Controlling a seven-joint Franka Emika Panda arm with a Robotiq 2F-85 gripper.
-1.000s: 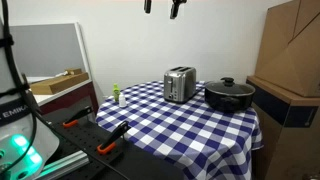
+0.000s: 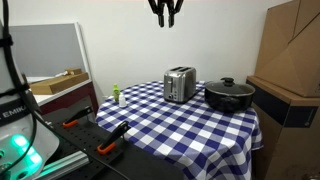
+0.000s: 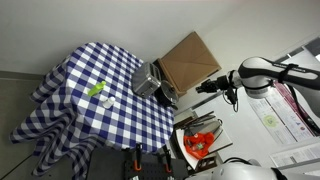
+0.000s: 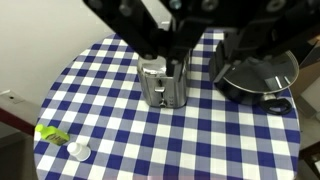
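Note:
High above the table, at the top of exterior view 1, my gripper points down, its two fingers a small gap apart and nothing visible between them. Below it a silver toaster stands upright on the checked cloth. To the toaster's right is a black lidded pot. A green bottle-like item and a small white item are at the table's left side. In the wrist view the dark gripper parts cover some of the toaster and the pot.
The blue-and-white checked tablecloth has bare room in front of the toaster. Brown cardboard boxes rise right of the table. A black-and-orange clamp-like part sits near the front edge.
My gripper's fingers are closer together than about a second ago, and more of the gripper shows at the top. The things on the table have not moved.

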